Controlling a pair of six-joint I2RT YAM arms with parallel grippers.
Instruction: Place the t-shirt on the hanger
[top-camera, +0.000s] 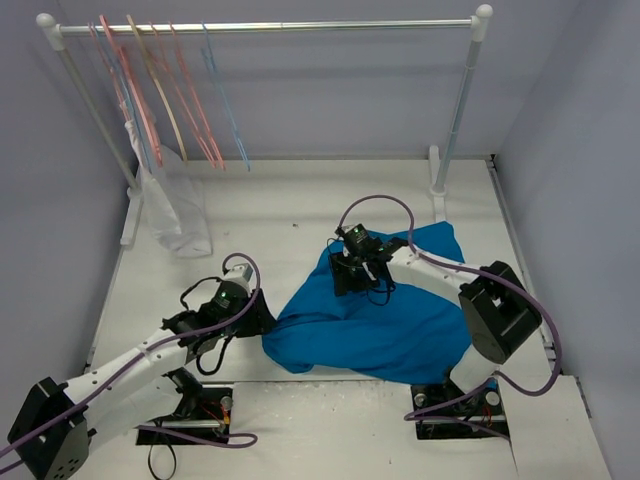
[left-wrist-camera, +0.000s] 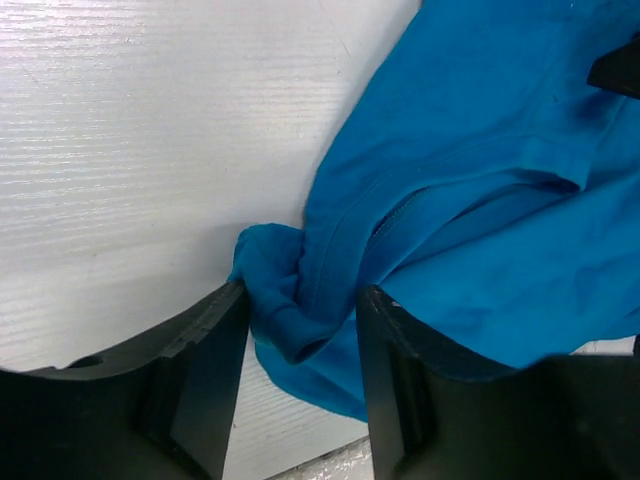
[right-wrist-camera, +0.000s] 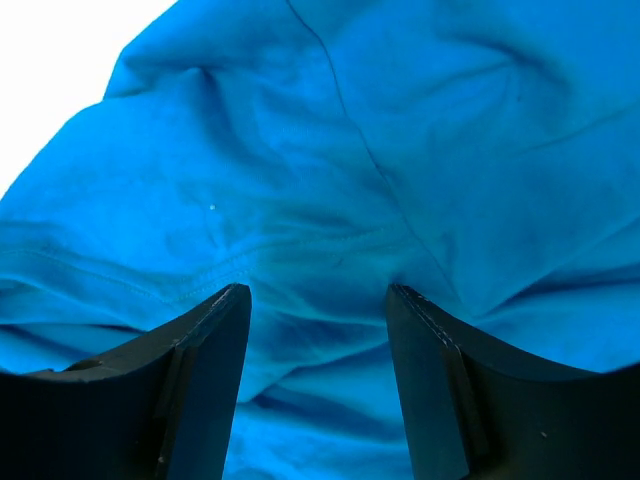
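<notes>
The blue t-shirt (top-camera: 400, 345) lies crumpled and spread over the right half of the table. At its left corner is my left gripper (top-camera: 268, 322), its fingers part open; in the left wrist view a bunched fold of the shirt (left-wrist-camera: 290, 300) stands between the fingertips, with no firm grip showing. My right gripper (top-camera: 338, 275) is low over the shirt's upper left part. Its fingers (right-wrist-camera: 215, 330) are wide apart, with blue cloth below and between them. Several hangers (top-camera: 160, 90) in pink, blue and tan hang from the rack's rail at the left.
The metal rail (top-camera: 270, 27) spans the back on two posts. A white cloth (top-camera: 172, 205) hangs at the left post. Bare table (top-camera: 260, 220) lies between that cloth and the shirt.
</notes>
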